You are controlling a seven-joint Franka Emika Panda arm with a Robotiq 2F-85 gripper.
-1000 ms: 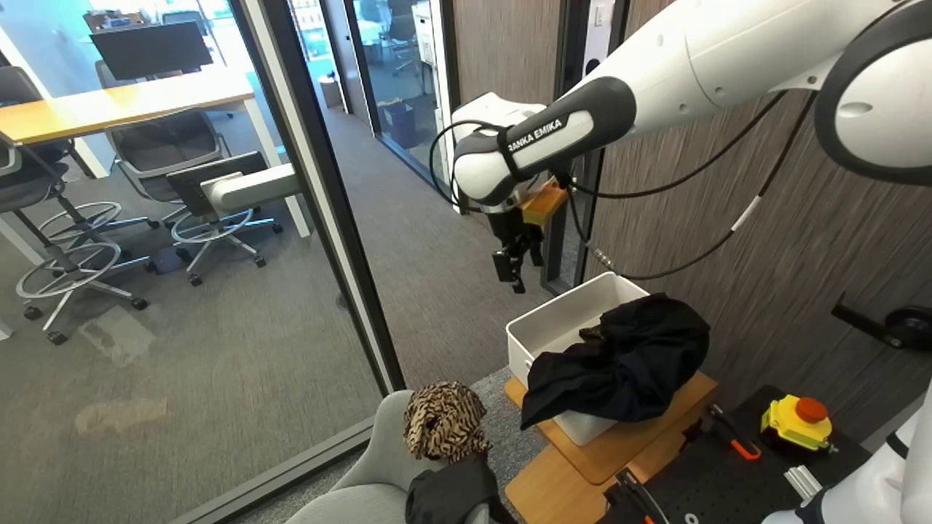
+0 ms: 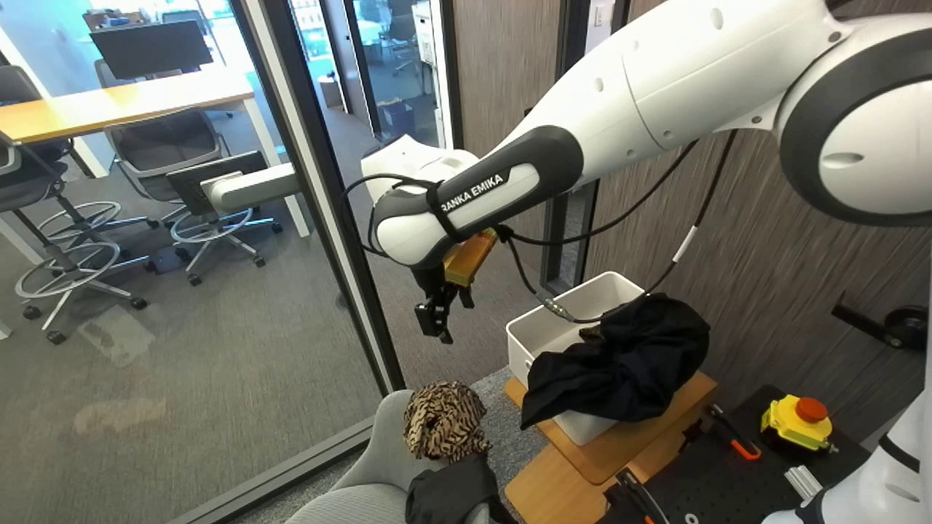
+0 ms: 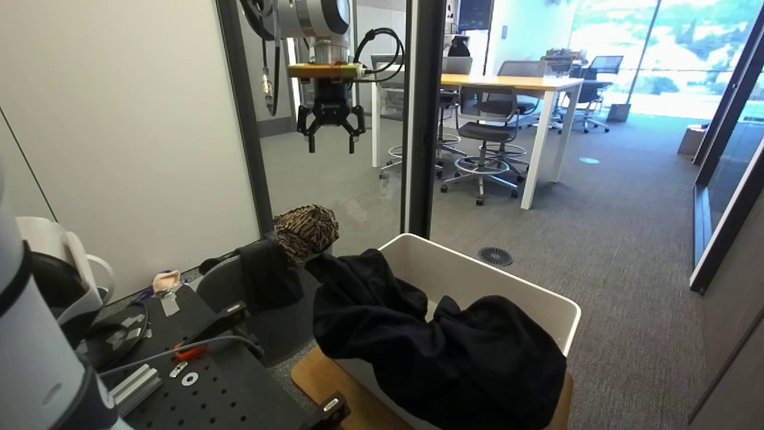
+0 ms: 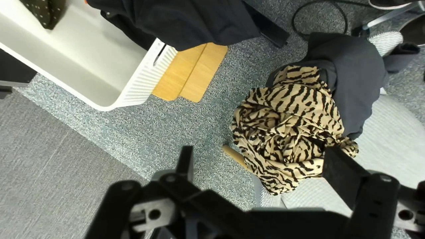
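Note:
A tiger-striped cloth (image 2: 446, 420) lies bunched on a grey chair (image 2: 389, 442), beside a dark grey cloth (image 2: 451, 490). In the wrist view the striped cloth (image 4: 293, 127) shows below and between the spread fingers. My gripper (image 3: 331, 151) hangs in the air well above the chair, open and empty; both fingers point down. A black cloth (image 2: 625, 358) is draped over one end of a white bin (image 2: 548, 319), partly inside and partly over its side. Some dark spotted fabric (image 4: 43, 12) lies inside the bin.
The bin stands on a wooden stool (image 2: 603, 460). A black perforated table (image 3: 222, 390) with clamps and an emergency stop (image 2: 797, 423) is close by. A glass wall with a dark frame post (image 2: 336, 236) rises beside the chair.
The arm has swung left and lower in exterior view 1, from near the bin's far end toward the chair. The cloths and the bin have stayed in place.

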